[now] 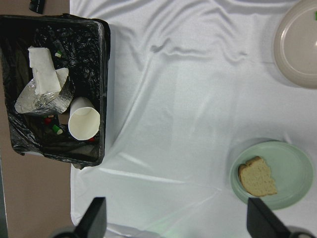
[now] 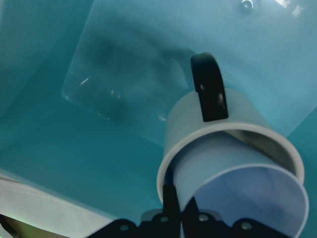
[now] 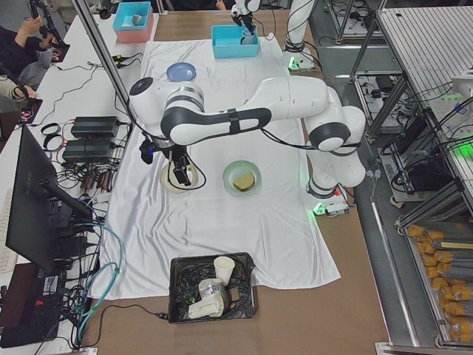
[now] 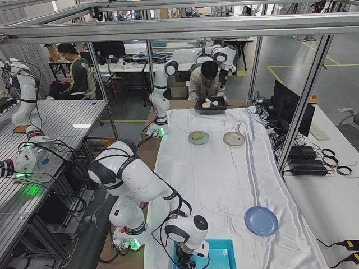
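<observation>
My left gripper (image 3: 179,168) hangs open above the white cloth, nothing between its fingers. In the left wrist view a slice of bread (image 1: 257,176) lies on a green plate (image 1: 292,183); the black-lined bin (image 1: 20,129) holds a paper cup (image 1: 84,121), foil (image 1: 37,101) and white paper (image 1: 44,72). In the blue box (image 2: 74,153), my right gripper is at a cup (image 2: 247,193) nested inside a cup with a black handle (image 2: 210,89); whether its fingers grip the cup's rim is unclear.
A blue plate (image 4: 261,221) lies on the white cloth (image 4: 213,179) near the blue box. The middle of the cloth is clear. A monitor and cables stand along one side.
</observation>
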